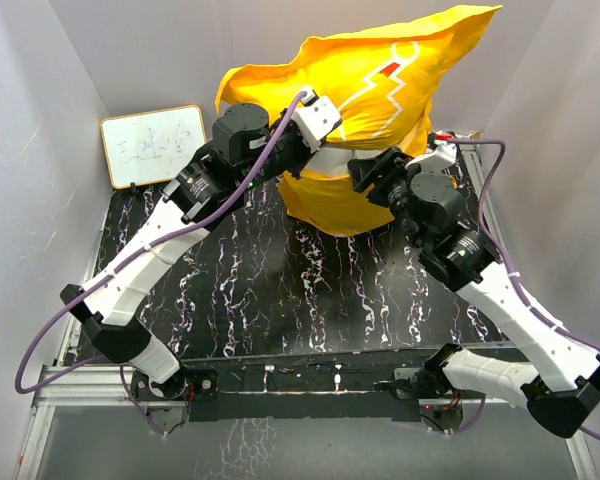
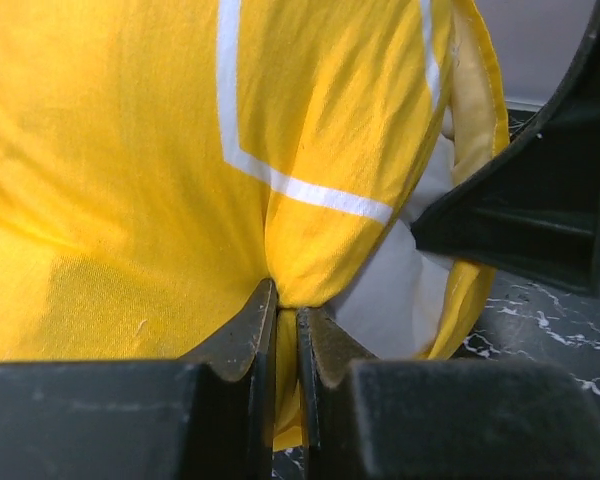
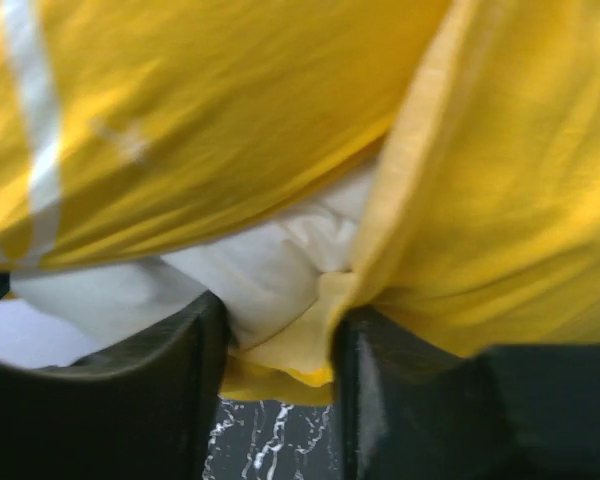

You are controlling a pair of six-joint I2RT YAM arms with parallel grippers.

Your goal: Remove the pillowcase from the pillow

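The yellow pillowcase, printed with white lines and a red patch, hangs bunched at the back of the table. Its mouth gapes toward the front, and the white pillow shows inside. In the left wrist view, my left gripper is shut on a gathered fold of the pillowcase. My right gripper is at the mouth, its fingers apart. Between them show white pillow and yellow cloth, with the pillowcase's hem running down to one fingertip. A dark right finger also reaches the mouth in the left wrist view.
A small whiteboard leans at the back left. The black marbled table is clear in front of the pillowcase. Grey walls close in the back and sides.
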